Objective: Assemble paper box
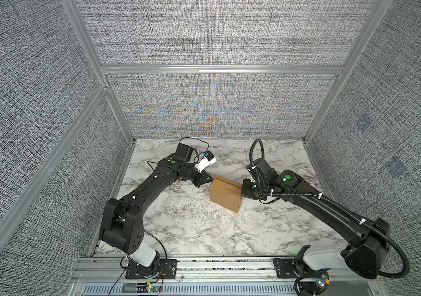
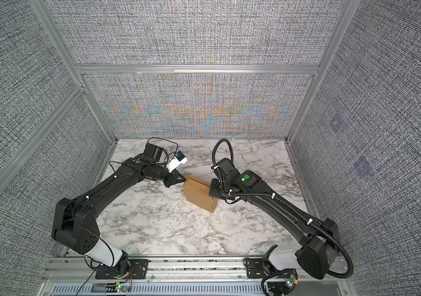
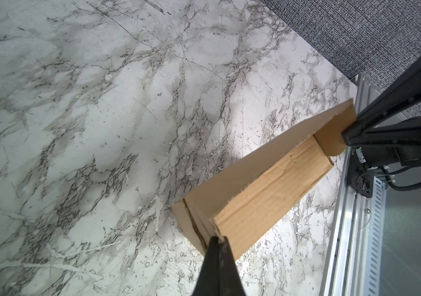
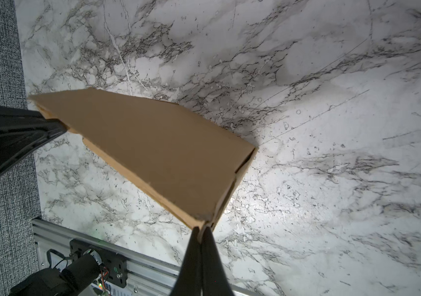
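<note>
A brown cardboard box (image 1: 225, 196) stands on the marble table between my two grippers, a long flap raised along its top. In the left wrist view that flap (image 3: 259, 157) leans over the box's top panel (image 3: 274, 187). My left gripper (image 1: 209, 180) is shut at the box's left end, its tips touching the cardboard edge. My right gripper (image 1: 244, 190) is shut at the opposite end; in the right wrist view its tips (image 4: 201, 236) meet a corner edge of the box. Whether thin cardboard sits between either pair of fingers is unclear.
The marble tabletop (image 2: 195, 236) is clear around the box, with free room in front and behind. Grey textured walls enclose the sides and back, and a metal rail (image 1: 225, 261) runs along the front edge.
</note>
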